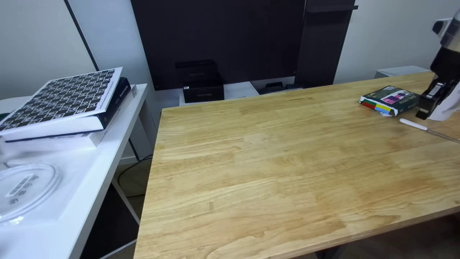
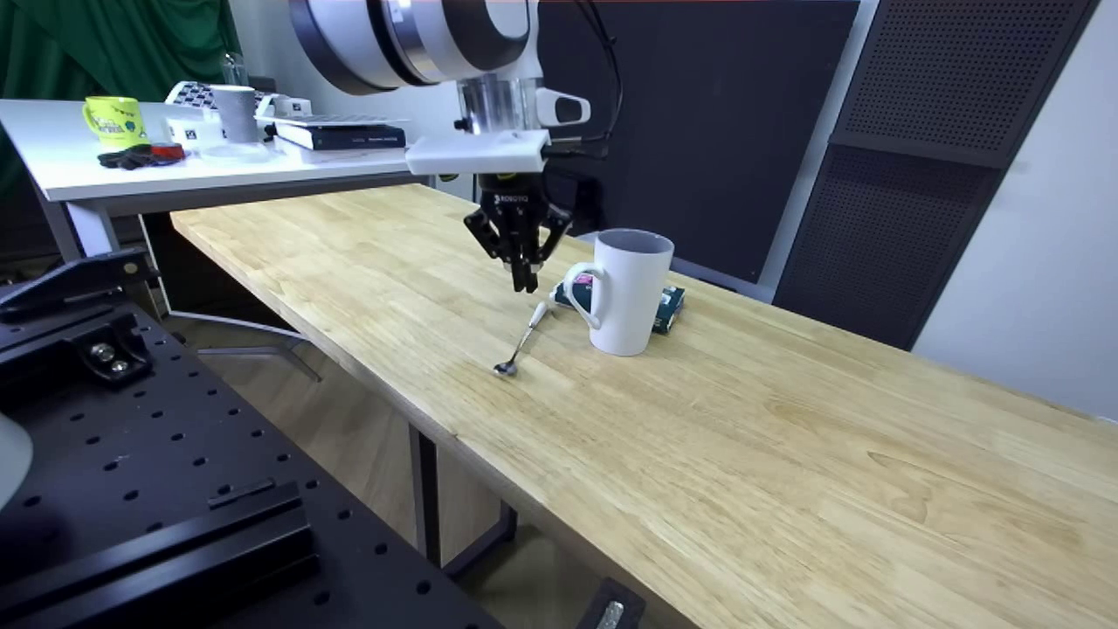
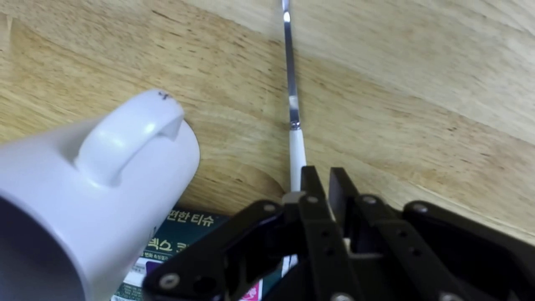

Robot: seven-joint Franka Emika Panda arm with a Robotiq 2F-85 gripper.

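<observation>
A spoon with a white handle (image 2: 540,314) lies on the wooden table, its bowl (image 2: 506,368) towards the front edge. My gripper (image 2: 523,277) hangs above the handle end. A narrow gap parts its fingertips (image 3: 309,174) in the wrist view, with nothing held between them. There the spoon's handle (image 3: 297,155) runs down behind the left finger, which hides its end. Beside the spoon stands a white mug (image 2: 629,304) upright, its handle facing the gripper.
Behind the mug lies a dark green box (image 2: 671,307), close to the gripper in the wrist view. Wide bare tabletop (image 1: 267,172) stretches left of these things in exterior view 1. A white side table (image 1: 86,181) holds books and a coiled cable.
</observation>
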